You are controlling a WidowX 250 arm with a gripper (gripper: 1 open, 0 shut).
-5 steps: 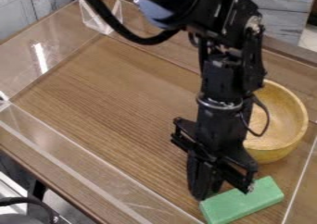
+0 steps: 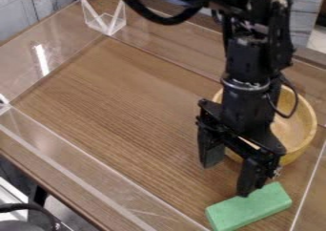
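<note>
My black gripper [image 2: 230, 168] hangs over the wooden table at centre right, its fingers open, just in front of a yellow bowl [image 2: 300, 130] that it partly hides. Below and to the right of the fingertips lies a green block [image 2: 245, 210], apart from them as far as this view shows.
A clear plastic container [image 2: 102, 15] stands at the back left. The left and middle of the wooden table [image 2: 102, 111] are bare. Dark objects sit at the lower left edge.
The gripper has risen away from the green block and its fingers now show more spread. The block and bowl look unmoved.
</note>
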